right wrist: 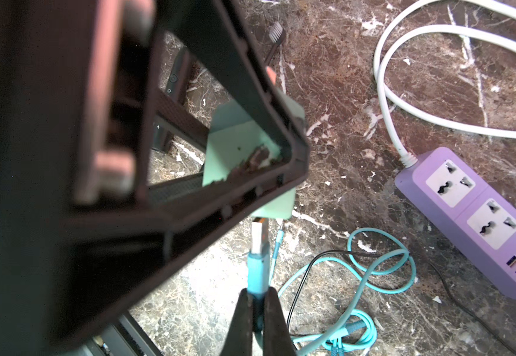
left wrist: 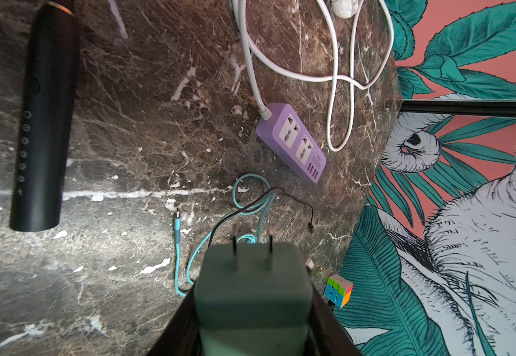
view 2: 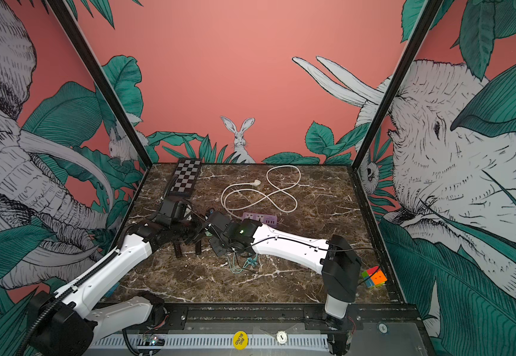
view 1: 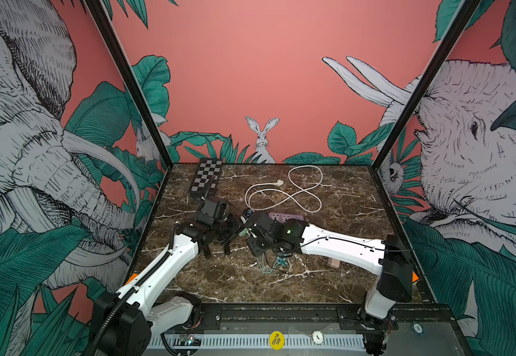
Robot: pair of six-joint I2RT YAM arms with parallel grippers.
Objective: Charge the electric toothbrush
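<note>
A pale green charger adapter (left wrist: 255, 290) with two metal prongs is clamped in my left gripper, which is shut on it. My right gripper is shut on the teal USB plug (right wrist: 258, 267) of a cable. The plug's metal tip points at the adapter (right wrist: 278, 204) and ends at its lower edge; whether it has entered cannot be told. The teal cable's other thin connector (left wrist: 177, 222) lies on the table. A black toothbrush handle (left wrist: 44, 118) with a row of buttons lies on the marble. The purple power strip (left wrist: 292, 142) has bare sockets.
The strip's white cord (left wrist: 329, 77) loops at the back. A black cable (left wrist: 296, 198) crosses the teal coil. A checkered board (view 1: 207, 176) lies at the back left and a coloured cube (view 2: 374, 275) at the right edge. The table's back right is clear.
</note>
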